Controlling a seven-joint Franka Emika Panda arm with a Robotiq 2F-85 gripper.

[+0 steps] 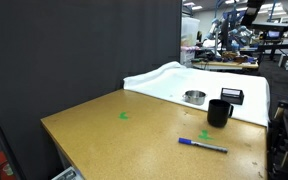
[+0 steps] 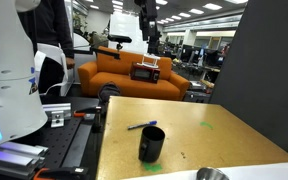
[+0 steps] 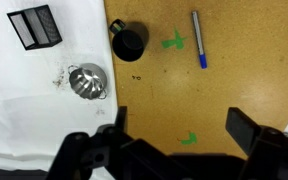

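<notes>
My open gripper hangs high over the table, its two dark fingers wide apart at the bottom of the wrist view, with nothing between them. A black mug stands on the wooden table near the edge of the white cloth. To its right in that view lies a blue marker. A shiny metal bowl rests on the white cloth, and beyond it is a black box-like container. In exterior view 2 the gripper is far above the mug and marker.
Green tape marks are stuck on the wooden table. White cloth covers the table's far end. A dark partition stands along one side. Much of the wooden surface is bare.
</notes>
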